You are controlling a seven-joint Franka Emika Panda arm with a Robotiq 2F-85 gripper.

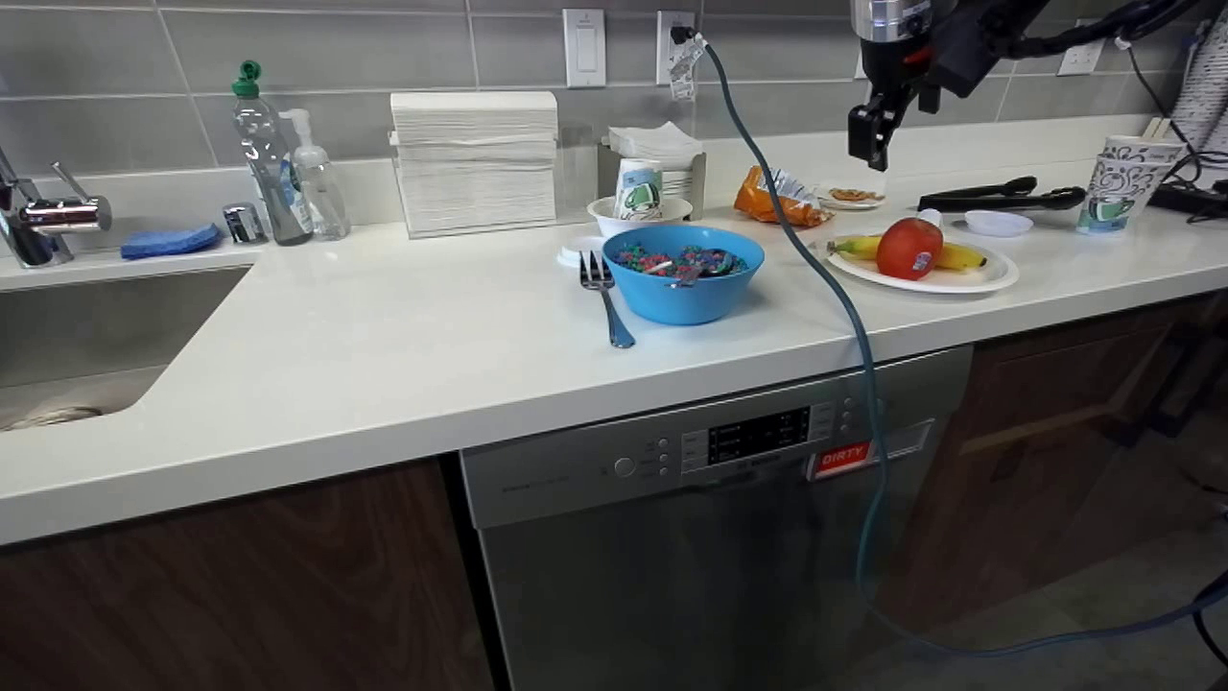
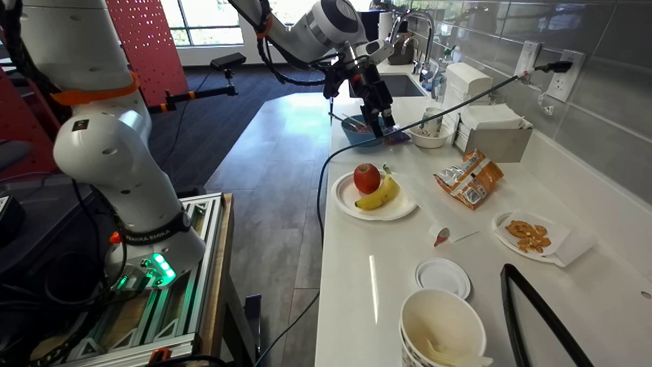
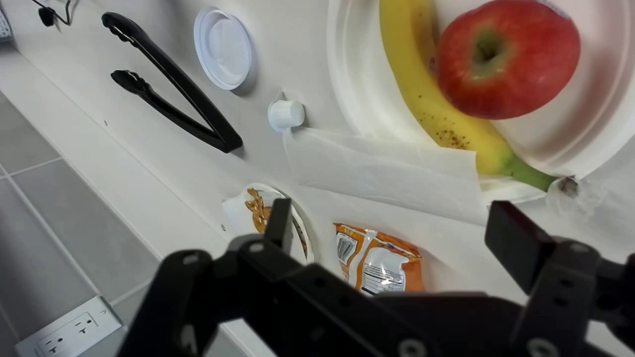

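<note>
My gripper is open above the counter, its two dark fingers far apart in the wrist view and nothing held between them. Below and between them lies an orange snack bag (image 3: 381,262). On a white plate (image 3: 351,77) rest a red apple (image 3: 506,59) and a yellow banana (image 3: 411,77), toward the upper right of the wrist view. Black tongs (image 3: 178,83) lie at the upper left, apart from the gripper. A small paper plate with brown snacks (image 3: 257,209) is partly hidden by the left finger.
A blue cable (image 1: 829,276) runs from the wall outlet across the counter and down its front. The blue bowl (image 1: 679,301) of wrapped candy stands beside a fork (image 1: 610,305). Patterned cups (image 1: 1128,184) stand at the right. Left of the fork, the counter (image 1: 403,334) is clear only in front, with paper towels, soap bottles and a sponge along the back.
</note>
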